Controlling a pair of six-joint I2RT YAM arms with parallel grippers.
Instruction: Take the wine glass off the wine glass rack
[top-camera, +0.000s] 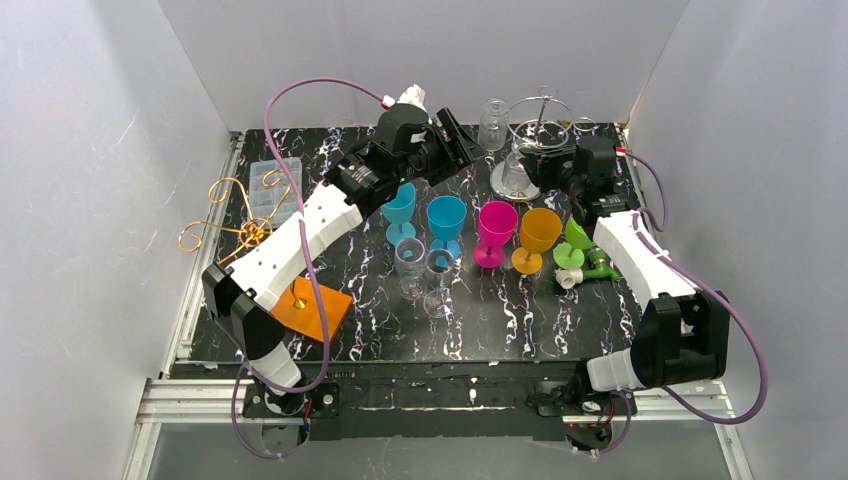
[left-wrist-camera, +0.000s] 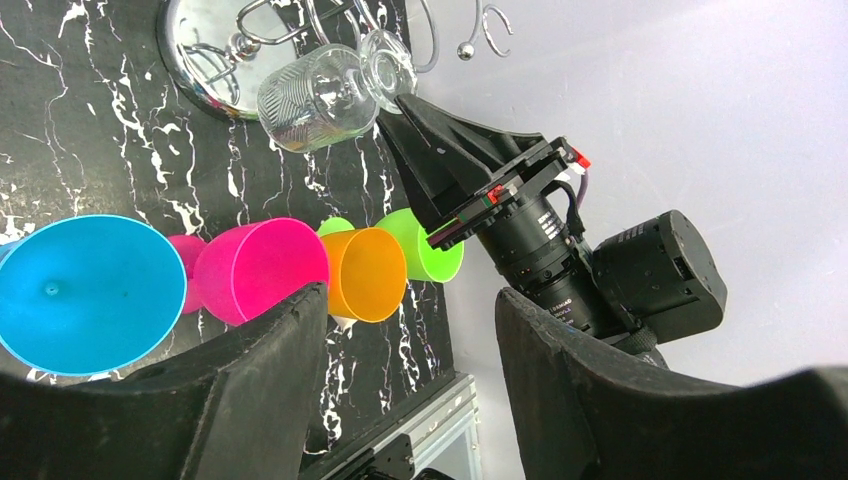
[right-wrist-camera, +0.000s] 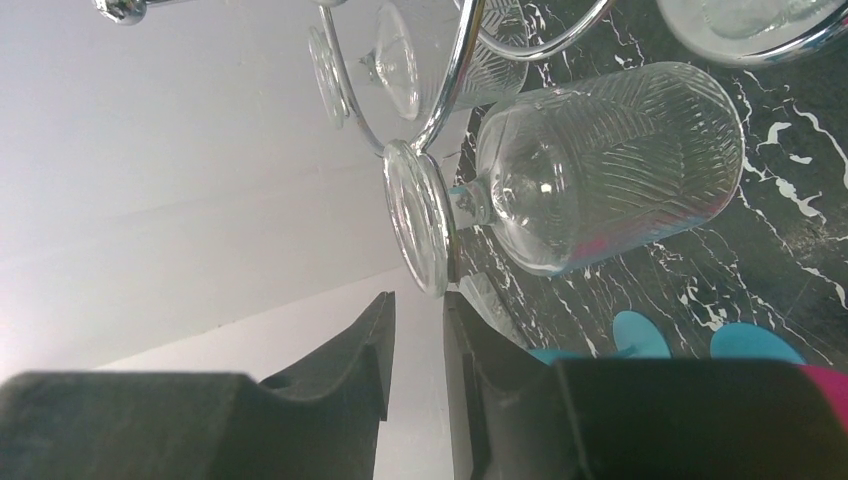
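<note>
A clear wine glass (top-camera: 515, 172) (left-wrist-camera: 310, 100) (right-wrist-camera: 610, 165) hangs upside down by its foot on the chrome rack (top-camera: 540, 100) (right-wrist-camera: 450, 75) at the back right; a second glass (top-camera: 493, 125) hangs to its left. My right gripper (top-camera: 530, 160) is at the hanging glass's foot, its fingertips a little apart, with nothing clearly between them. My left gripper (top-camera: 465, 135) stands open above the coloured goblets, left of the rack, its fingers empty.
Blue (top-camera: 446, 220), pink (top-camera: 496, 225), orange (top-camera: 540, 235) and green goblets stand in front of the rack, two clear glasses (top-camera: 438, 280) before them. A gold rack (top-camera: 255, 225) and orange board (top-camera: 320, 310) lie at left. The front middle is clear.
</note>
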